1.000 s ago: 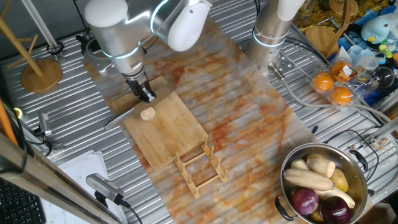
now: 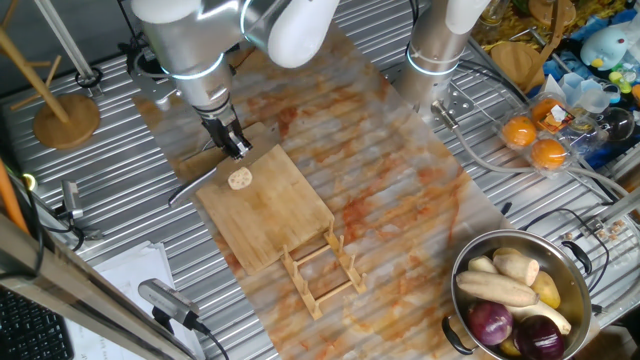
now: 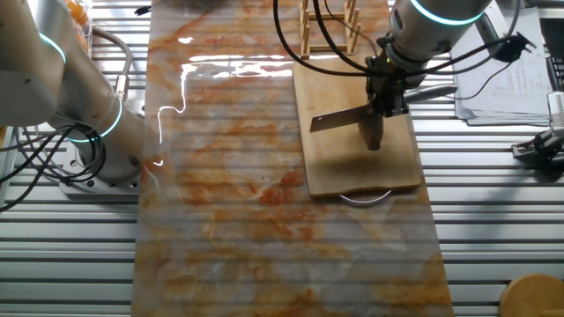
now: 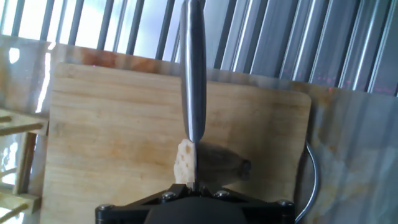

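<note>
My gripper (image 2: 238, 150) is shut on a knife above the wooden cutting board (image 2: 275, 205). The knife's metal handle (image 4: 193, 74) points away from the gripper in the wrist view, and its broad blade (image 3: 339, 118) reaches to the other side in exterior view 2. A brownish root (image 3: 372, 134) with a pale, holed cut face (image 2: 240, 178) lies on the board beneath the gripper. From the wrist, the pale piece (image 4: 184, 163) shows on the left of the knife and the darker body (image 4: 221, 165) on the right. Whether they are fully parted cannot be told.
A small wooden rack (image 2: 325, 275) adjoins the board's end. A steel pot (image 2: 575, 290) of roots and purple vegetables stands apart, with oranges (image 2: 548, 153) in a clear pack behind. The marbled mat (image 3: 229, 229) is clear beside the board.
The gripper and knife have shifted only slightly. The root's pale cut face has moved a little up and right in exterior view 1 and looks turned. The knife is still held.
</note>
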